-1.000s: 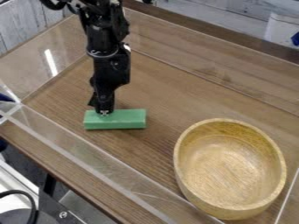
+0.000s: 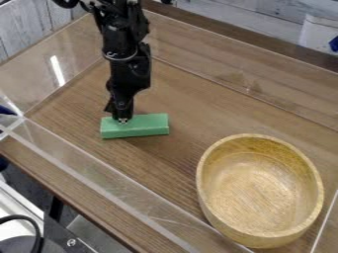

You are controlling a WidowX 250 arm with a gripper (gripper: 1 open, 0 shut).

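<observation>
My black arm comes down from the top left, its gripper (image 2: 122,116) low over a flat green block (image 2: 145,126) on the wooden table (image 2: 224,74). The fingertips are at the block's upper left part, apparently touching it. The gripper looks shut, with nothing visible between its fingers.
A large tan round bowl (image 2: 259,187) stands at the lower right. A clear strip crosses the lower left of the table, with cables beyond the edge. A white object (image 2: 318,35) sits at the top right. The middle and upper right of the table are free.
The green block and my gripper have shifted slightly up the view, away from the near edge, and a little to the right. The bowl has stayed put.
</observation>
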